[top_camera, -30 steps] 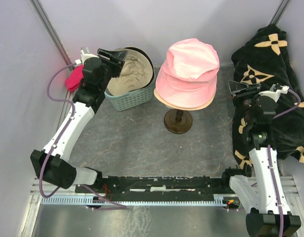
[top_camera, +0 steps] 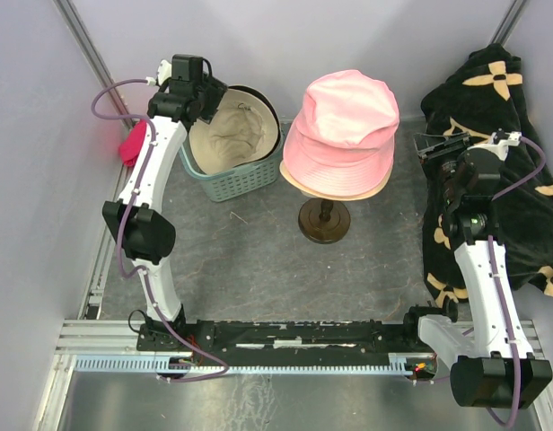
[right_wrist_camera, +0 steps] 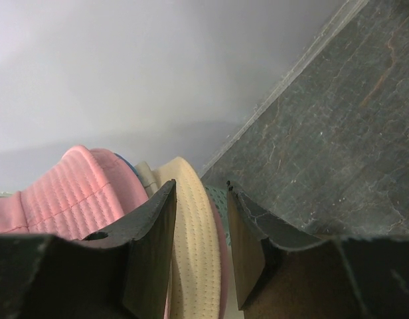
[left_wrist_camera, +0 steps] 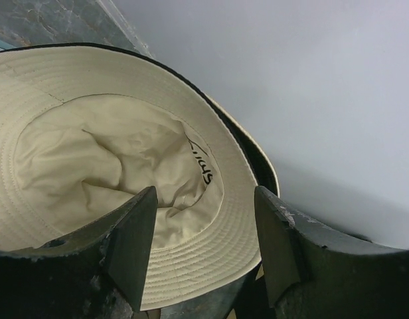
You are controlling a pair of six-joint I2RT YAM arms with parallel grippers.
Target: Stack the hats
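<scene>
Pink bucket hats [top_camera: 341,126] sit stacked on a stand with a round dark wooden base [top_camera: 324,221], a cream brim edge showing beneath. Left of them, a cream hat [top_camera: 232,135] lies with its hollow facing up in a teal basket [top_camera: 241,181]; a dark-edged brim shows behind it. My left gripper [top_camera: 210,97] is over that hat's upper left side. In the left wrist view its open fingers [left_wrist_camera: 139,226] stand over the brim, gripping nothing. Right of the stand, my right gripper [top_camera: 426,146] is partly open and empty; the pink hat [right_wrist_camera: 65,199] appears beyond its fingers [right_wrist_camera: 166,212].
A black cloth with tan flower shapes [top_camera: 492,180] covers the right side under the right arm. A red item [top_camera: 133,144] lies at the left wall behind the left arm. Grey floor [top_camera: 232,269] in front of the stand and basket is clear.
The left arm has swung upright, and its gripper has turned and settled over the cream hat's left side. The right arm has shifted slightly. Both hat groups stay where they were.
</scene>
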